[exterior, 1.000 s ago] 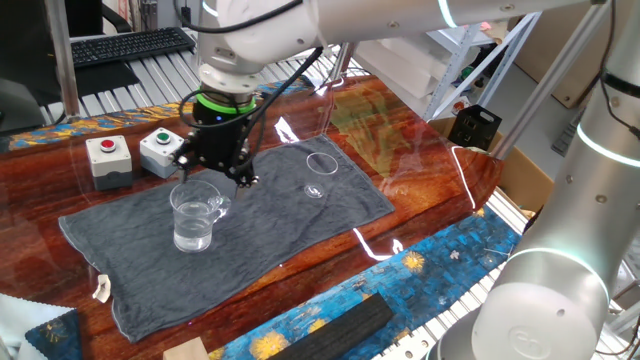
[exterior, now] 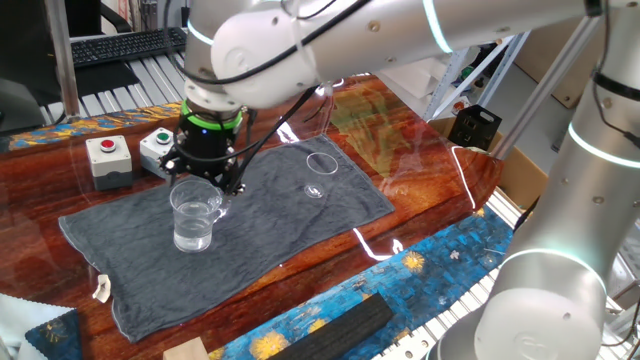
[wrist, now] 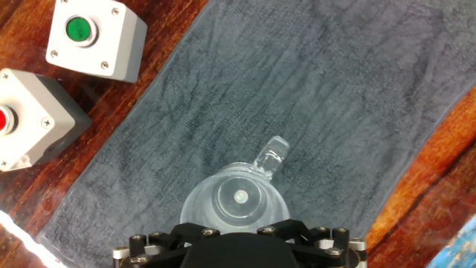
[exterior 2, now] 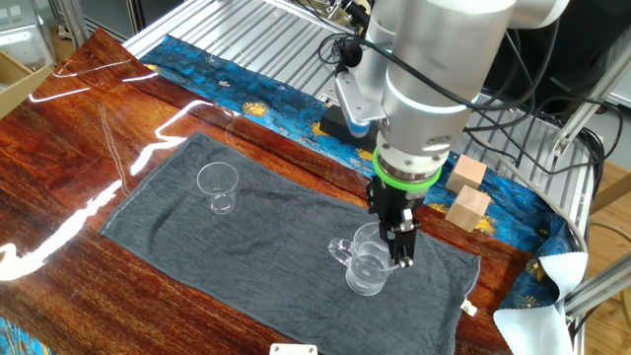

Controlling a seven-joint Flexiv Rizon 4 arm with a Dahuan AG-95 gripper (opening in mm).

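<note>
A clear mug with a handle (exterior: pixel 193 228) stands upright on the grey towel (exterior: pixel 140 275); whether it holds liquid is hard to tell. The wrist view shows the mug (wrist: pixel 236 201) from above, its handle pointing up and slightly right. My gripper (exterior: pixel 205 182) is right at the mug's upper part, pointing down, with its fingers spread apart. From the other side, the gripper (exterior 2: pixel 394 242) overlaps the mug's rim, so contact cannot be judged. A second clear glass (exterior 2: pixel 222 204) stands upright at the towel's other end, away from the gripper.
Two button boxes, one red (exterior: pixel 108 160) and one green (exterior: pixel 158 150), sit just off the towel near the gripper. Wooden blocks (exterior 2: pixel 467 207) and a black bar (exterior: pixel 335 330) lie on the blue patterned cloth (exterior: pixel 420 290). Towel between both glasses is free.
My gripper has moved left and become more upright over the mug, its fingers now closer to the rim. The mug and the other glass stay in place.
</note>
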